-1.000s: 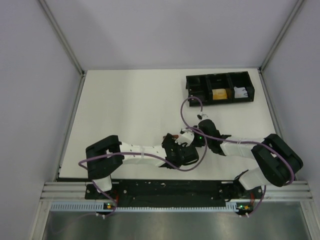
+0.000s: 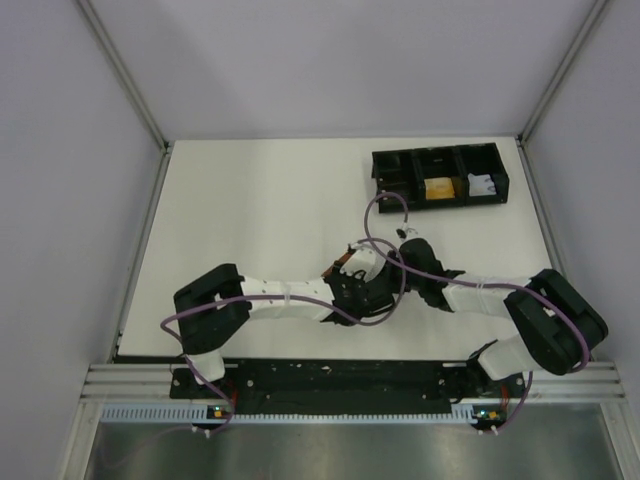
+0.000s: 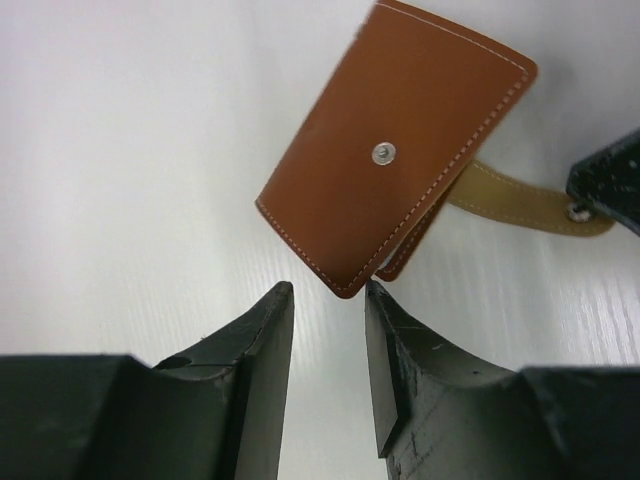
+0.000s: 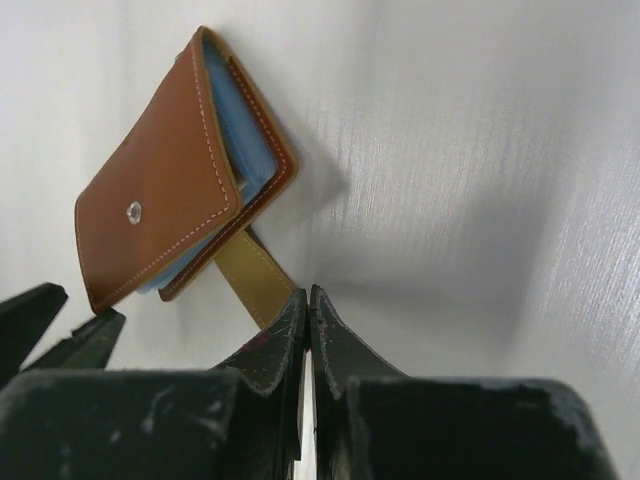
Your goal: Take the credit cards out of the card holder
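Observation:
A brown leather card holder with a snap button and stitched edges lies on the white table, its folded flap (image 4: 150, 220) showing blue sleeves (image 4: 240, 130) inside in the right wrist view. My left gripper is at its lower corner; whether anything sits between the fingers is hard to tell, as they look slightly apart. My right gripper is shut at the end of the tan strap (image 4: 255, 275); whether it pinches the strap is unclear. Both arms hide much of the holder in the top view (image 2: 335, 262).
A black compartment organizer (image 2: 410, 165) with yellow and white items stands at the back right. The table's left and back left areas are clear.
My left arm has shifted slightly toward the far side since about a second ago. The right arm has barely moved.

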